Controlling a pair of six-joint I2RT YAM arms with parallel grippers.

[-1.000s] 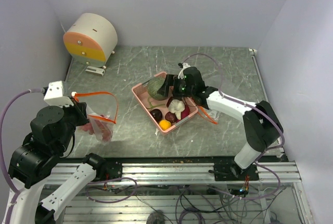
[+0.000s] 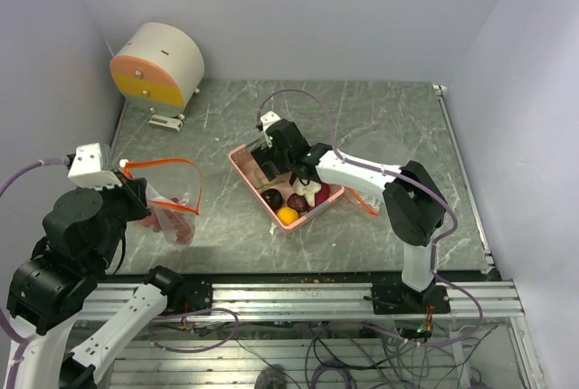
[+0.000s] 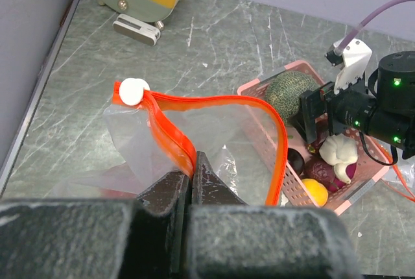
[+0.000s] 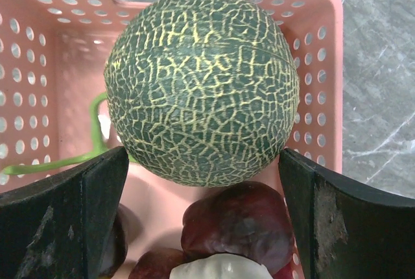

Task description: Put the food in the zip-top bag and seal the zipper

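At the left, my left gripper is shut on the orange-zippered clear bag (image 3: 170, 137), which hangs open with a white slider. My right gripper (image 2: 271, 156) is down over the pink basket (image 2: 321, 210), its open fingers either side of a green netted melon (image 4: 201, 84); whether they touch it is unclear. The basket also holds a white garlic-like piece (image 3: 338, 149), dark red pieces (image 4: 237, 220), a yellow round fruit (image 2: 288, 216) and a green stem (image 4: 96, 123).
A cream and yellow bread box (image 2: 156, 71) stands at back left. Another orange-zippered bag (image 3: 402, 178) lies right of the basket. Grey marble surface (image 2: 217, 253) is bare between the left bag and basket, with walls around.
My right gripper has moved left and down from the basket's right part onto the melon, turning on the way. The left arm and bag look nearly unchanged.
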